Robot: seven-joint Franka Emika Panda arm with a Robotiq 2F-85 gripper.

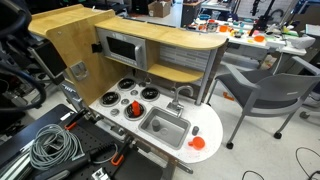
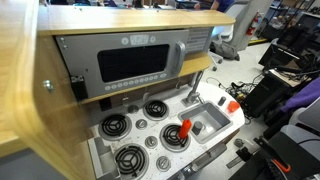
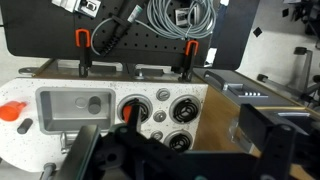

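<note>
A toy kitchen counter holds a stove with several round burners. A small orange-red object (image 1: pixel 136 108) (image 2: pixel 185 129) stands on the stove side, close to the sink. Inside the grey sink (image 1: pixel 171 138) (image 3: pixel 65 122) is a small grey cup (image 3: pixel 94 104) (image 2: pixel 196 128). Right of the sink lies another orange-red item (image 1: pixel 198 142) (image 3: pixel 12 110). In the wrist view my gripper looks down from above the counter, its dark fingers apart with nothing seen between them. The arm fills the left edge of exterior view 1.
A microwave (image 1: pixel 125 48) (image 2: pixel 130 62) sits beneath the wooden shelf (image 1: pixel 160 33) behind the stove. Coiled cable (image 1: pixel 56 147) lies on the dark table in front. A grey chair (image 1: pixel 265 90) stands to the right. The white counter beside the faucet (image 1: pixel 182 94) is mostly clear.
</note>
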